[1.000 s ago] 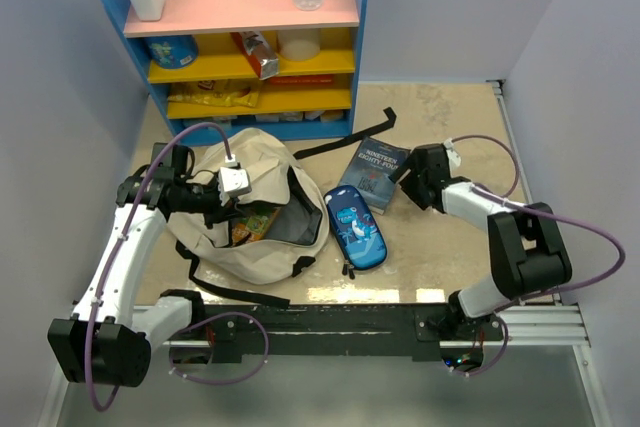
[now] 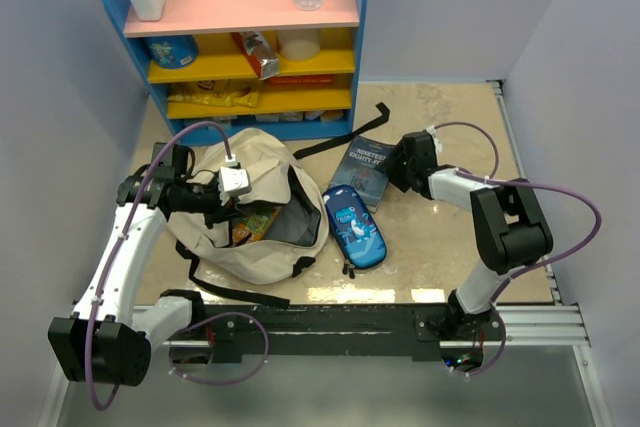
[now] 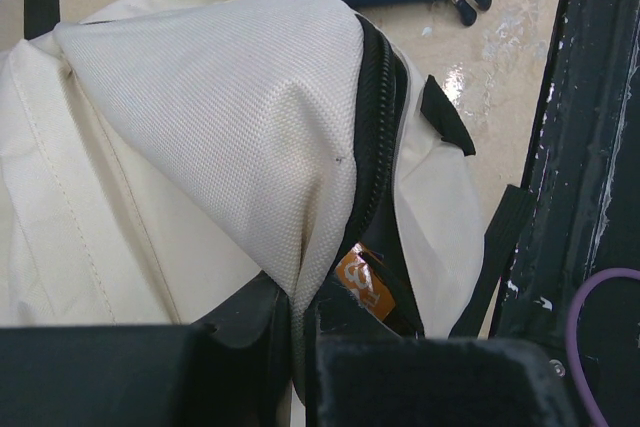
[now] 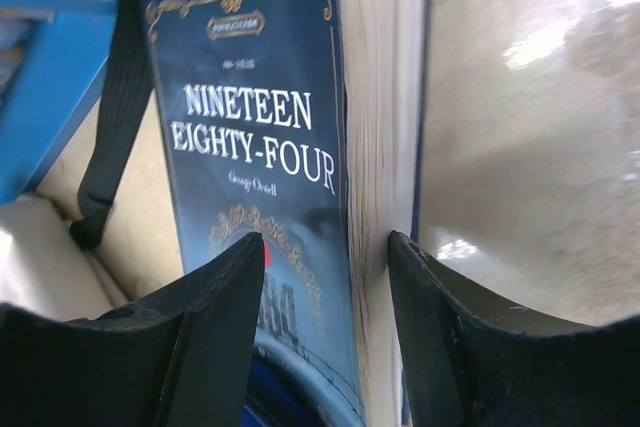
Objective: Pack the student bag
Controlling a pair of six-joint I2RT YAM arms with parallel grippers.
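Observation:
The cream bag (image 2: 215, 259) lies unzipped on the left of the table, an orange packet (image 2: 256, 224) inside it. My left gripper is shut on a fold of the bag's cream fabric beside the black zip. Right of the bag lies a dark blue book (image 4: 250, 147), "Nineteen Eighty-Four". My right gripper is part open at the book's right edge: one finger (image 4: 232, 282) shows over the cover, the other (image 4: 405, 272) by the page side. A blue pencil case (image 2: 357, 229) rests between bag and book, close to the book's lower end.
A blue shelf unit (image 2: 358, 7) with snacks and bottles stands behind the bag. One black bag strap (image 2: 340, 139) stretches toward the book's top; another (image 2: 235, 294) lies along the front edge. Bare table (image 2: 445, 247) is free at the right front.
My right gripper has moved left onto the book's right side. The book has shifted a little left, and the strap end beside it too. The left arm, bag and pencil case look unchanged.

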